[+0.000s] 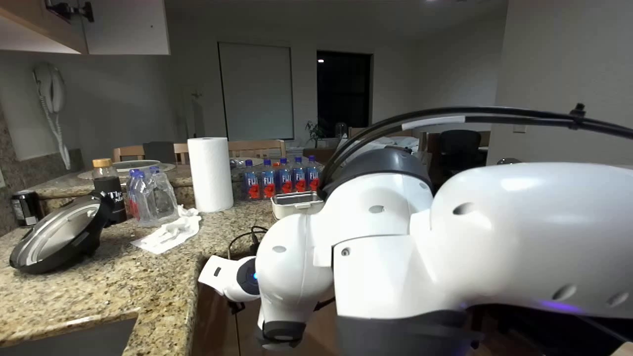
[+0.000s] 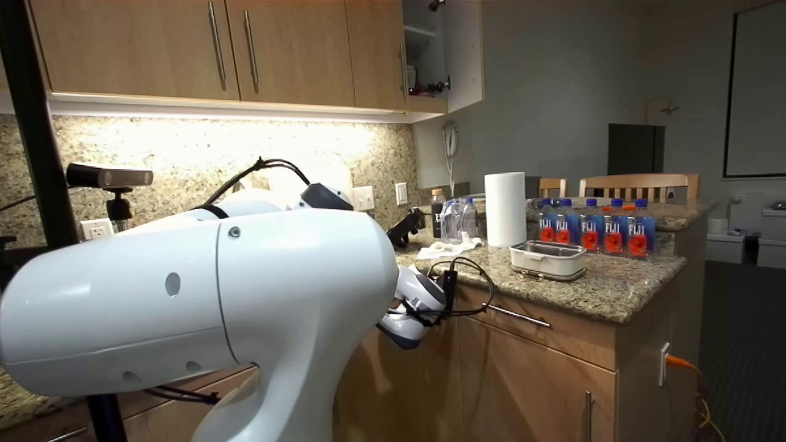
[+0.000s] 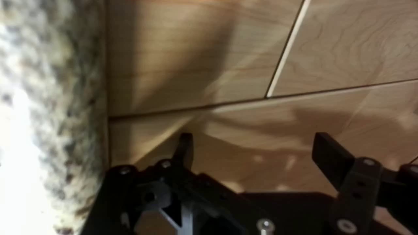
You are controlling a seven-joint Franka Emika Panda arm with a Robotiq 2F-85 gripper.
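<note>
My gripper stands open in the wrist view, its two dark fingers wide apart with nothing between them. Beyond them are wooden cabinet fronts (image 3: 188,58), crossed by the arm's shadows. The granite counter's edge (image 3: 62,98) runs down the left of that view, close beside the left finger. In exterior view 1 the white hand (image 1: 231,278) hangs just past the counter's edge, at about counter height; its fingers are mostly hidden there. The hand's own body hides its fingers in exterior view 2.
On the counter stand a paper towel roll (image 1: 210,175), a white container (image 2: 547,258), several FIJI bottles (image 2: 589,228), clear bottles (image 1: 151,199) and a dark lid (image 1: 62,234). A drawer handle (image 2: 517,317) juts from the cabinet. A cabinet door (image 2: 465,55) hangs open above.
</note>
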